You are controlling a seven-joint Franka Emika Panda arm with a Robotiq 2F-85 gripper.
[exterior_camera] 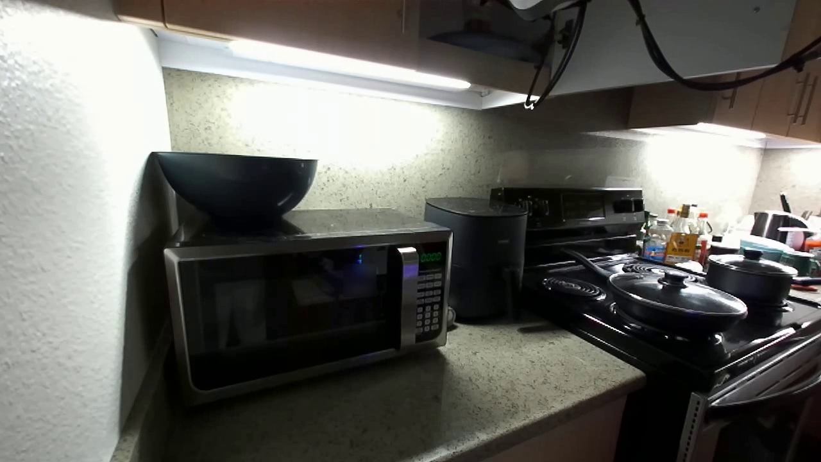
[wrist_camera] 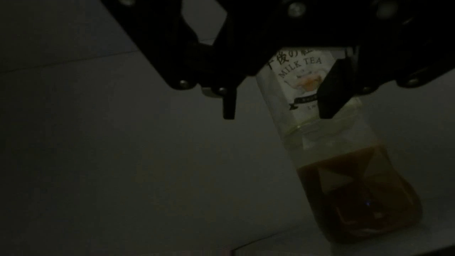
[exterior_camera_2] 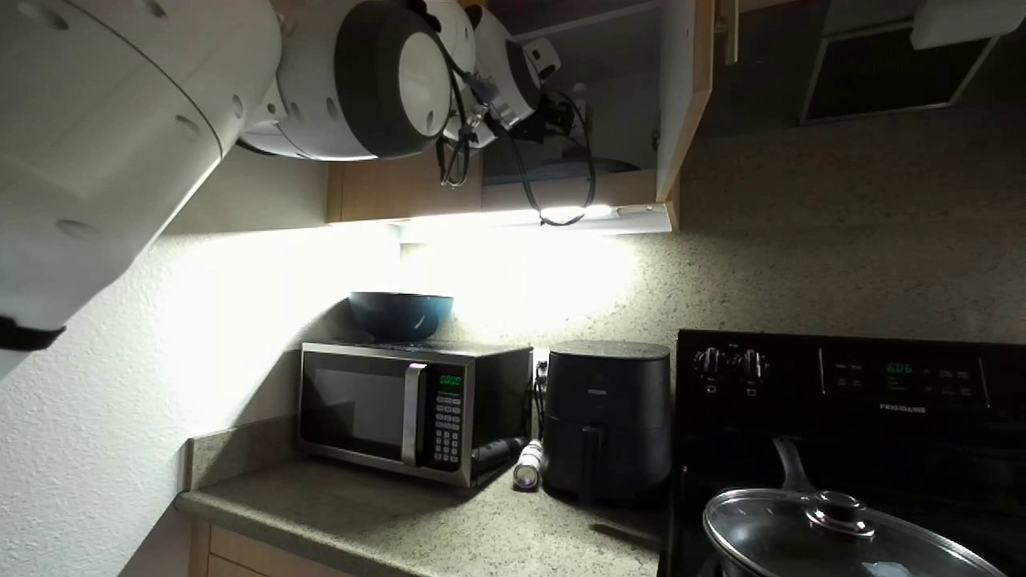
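Observation:
A clear bottle (wrist_camera: 358,187) with brown liquid at its base and a white "MILK TEA" label (wrist_camera: 305,81) stands tilted across the right half of the dark wrist view. My gripper is open, its two fingers well apart. The right finger (wrist_camera: 337,91) overlaps the label in the picture, while bare space separates the left finger (wrist_camera: 229,104) from the bottle's side. Whether either finger touches the bottle cannot be told. In exterior view 2 the dark gripper (exterior_camera_2: 563,117) reaches into the open upper cabinet (exterior_camera_2: 616,91), its fingers too small and dark to make out.
The open cabinet door (exterior_camera_2: 688,96) stands just right of the gripper. Cables (exterior_camera_2: 527,183) hang from the wrist. Below are a microwave (exterior_camera_2: 361,404) with a bowl (exterior_camera_2: 399,316) on it, an air fryer (exterior_camera_2: 608,413) and a stove with a lidded pan (exterior_camera_2: 769,529).

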